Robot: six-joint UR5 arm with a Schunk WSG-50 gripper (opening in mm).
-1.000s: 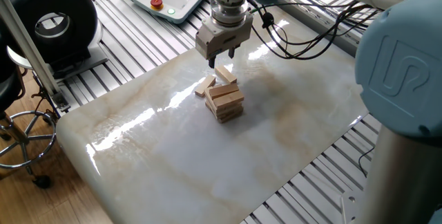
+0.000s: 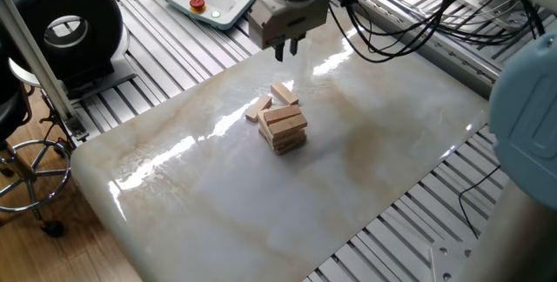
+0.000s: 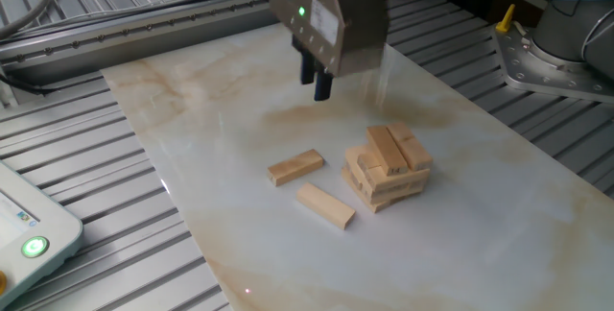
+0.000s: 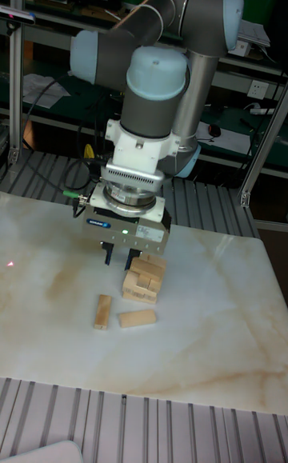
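A small stack of light wooden blocks (image 2: 285,130) stands near the middle of the marble-patterned board, its layers set slightly askew. Two blocks lie side by side on top of it in the second exterior view, one of them a darker block (image 3: 387,150). Apart from the stack, two loose blocks rest flat on the board: one block (image 3: 296,167) and a paler block (image 3: 326,205). Above the board and clear of all blocks hangs my gripper (image 4: 121,259). Its dark fingers (image 3: 323,86) point down, spaced apart, with nothing between them.
The glossy board (image 2: 200,221) is bare around the blocks. A teach pendant with a red button (image 2: 198,4) sits by its edge. Black cables (image 2: 435,23) loop beside the arm, and a black wheel-like object (image 2: 70,28) stands at the left.
My gripper has moved up and away from the blocks, and has turned somewhat. The arm's blue joint has shifted right in the first exterior view. Stack and loose blocks have stayed in place.
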